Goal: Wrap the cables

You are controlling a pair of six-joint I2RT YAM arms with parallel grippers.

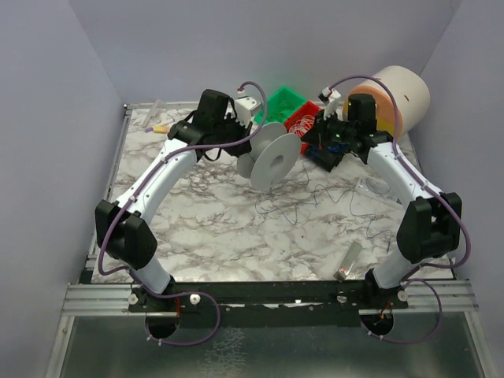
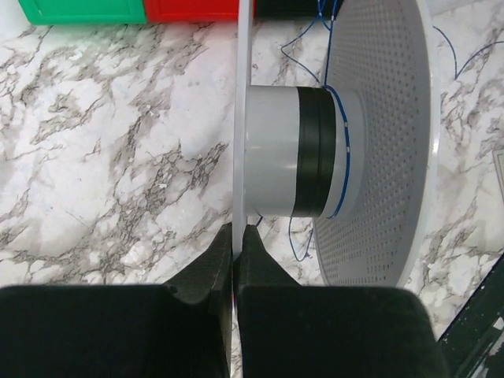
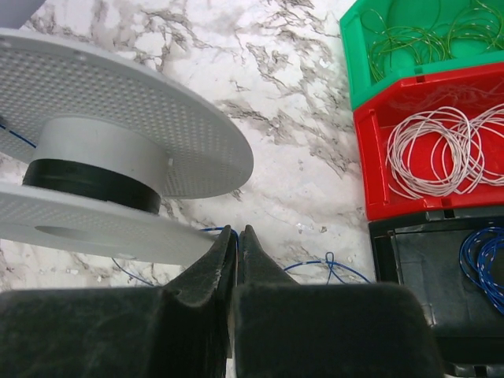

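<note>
A large grey spool with two wide flanges (image 1: 276, 165) is held tilted over the marble table. My left gripper (image 1: 247, 146) is shut on the thin edge of one flange; in the left wrist view that flange stands edge-on between the fingertips. A black band circles the hub (image 2: 272, 150), and a thin blue cable (image 2: 346, 142) runs round the hub beside it. To the right of the spool, my right gripper (image 1: 317, 143) is shut. At its tips (image 3: 237, 233) the blue cable (image 3: 213, 229) is pinched, and more blue cable (image 3: 331, 263) trails off to the right.
Behind stand a green bin (image 1: 284, 100) with green cable, a red bin (image 3: 370, 153) with white cable and a black bin (image 3: 409, 268) with blue cable. A large cream roll (image 1: 405, 90) sits at back right. Loose cable strands lie across the table; the left front is clear.
</note>
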